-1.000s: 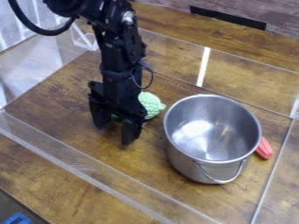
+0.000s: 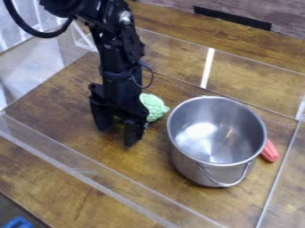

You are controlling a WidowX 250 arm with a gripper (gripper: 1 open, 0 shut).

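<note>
My black gripper [image 2: 117, 121] is low over the dark wooden table in the middle-left of the camera view, its fingers open, with no object clearly between them. A pale green crumpled or textured item [image 2: 152, 109] lies just behind and right of it, partly hidden by the gripper. A large steel pot [image 2: 217, 134] with a wire handle stands to the gripper's right.
A red object [image 2: 269, 151] lies right of the pot, partly hidden by it. Clear barriers edge the table [image 2: 53, 111]. The left and front of the surface are free. A blue object [image 2: 14, 223] shows at the bottom left corner.
</note>
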